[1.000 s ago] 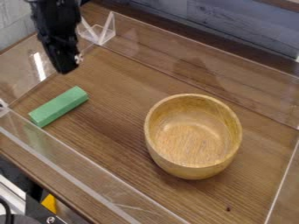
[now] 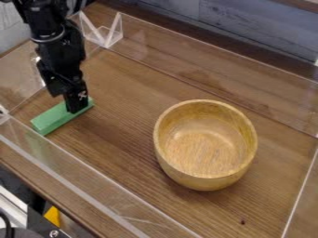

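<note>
My black gripper (image 2: 65,93) reaches down from the top left, open, with its fingertips just above the green block (image 2: 55,118) on the wooden table at left. Whether the fingers touch the block is hard to tell. The block is a long, flat bar lying at a slant, its upper end partly behind the gripper.
A large round wooden bowl (image 2: 205,144) sits on the right half of the table (image 2: 149,56). The back and middle of the table are bare. The table's front left edge runs diagonally beside the block.
My gripper has moved down and toward the front, from the back left to just over the upper end of the green block. The block and bowl look unmoved.
</note>
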